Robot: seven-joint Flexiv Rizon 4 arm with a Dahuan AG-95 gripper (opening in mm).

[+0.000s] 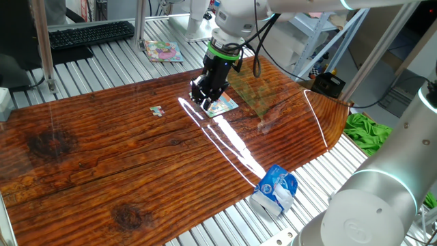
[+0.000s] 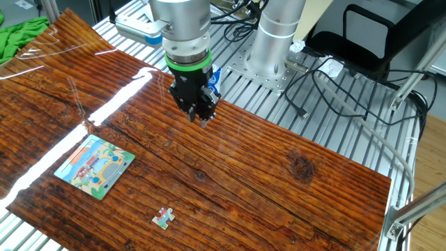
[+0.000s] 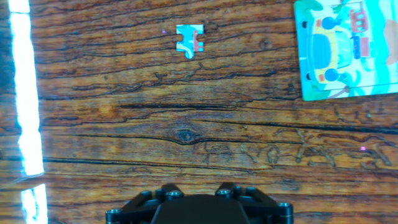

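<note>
Above the wooden tabletop hangs my black gripper [image 2: 198, 120], pointing down, its two fingertips a little apart with nothing seen between them. In the wrist view its fingers [image 3: 172, 193] show at the bottom edge with a gap between. A small puzzle piece [image 3: 189, 41] lies loose on the wood, near the top middle of that view. To its right is a flat puzzle board [image 3: 324, 53] with a yellow car picture, partly cut off by the frame. Exterior view 2 shows the whole board [image 2: 95, 166] and the piece [image 2: 163, 217] beside it, both well away from my gripper.
A blue packet of tissues [image 1: 275, 190] sits by the table's edge, on the metal slats. Another colourful picture [image 1: 163, 51] lies on the slats beyond the wood, near a keyboard [image 1: 92, 35]. Much of the wooden top [image 1: 102, 164] is bare.
</note>
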